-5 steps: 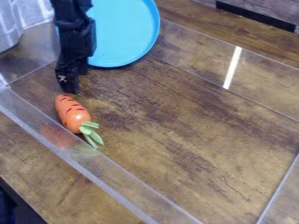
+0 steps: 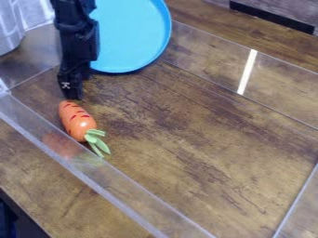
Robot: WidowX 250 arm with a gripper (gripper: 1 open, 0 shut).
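Note:
An orange toy carrot with green leaves lies on the wooden surface at the left, beside the clear front wall. My black gripper is low on the surface just behind the carrot, apart from it; its fingertips are small and dark, with nothing visible held. A blue plate is at the top, partly behind my arm.
A clear low wall runs along the front left, with more clear panels at the back and right. A pale, folded cloth hangs at the top left edge. The middle and right of the floor are free.

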